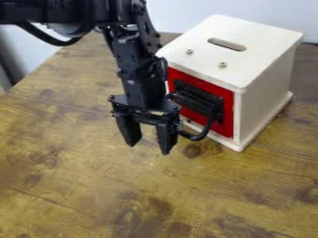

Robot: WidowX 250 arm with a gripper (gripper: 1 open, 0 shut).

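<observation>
My black gripper (147,135) hangs low over the wooden table, its two fingers apart and nothing visible between them. It is just in front and left of a pale wooden box (263,88) with a slot on top and a red front panel (229,133). A black piece (199,97) with a bar-like handle is on that red front. The arm partly hides the box's left side, and I cannot tell whether the gripper touches the handle.
The wooden table (87,191) is clear in front and to the left. A narrow strip is free right of the box. A white wall stands behind.
</observation>
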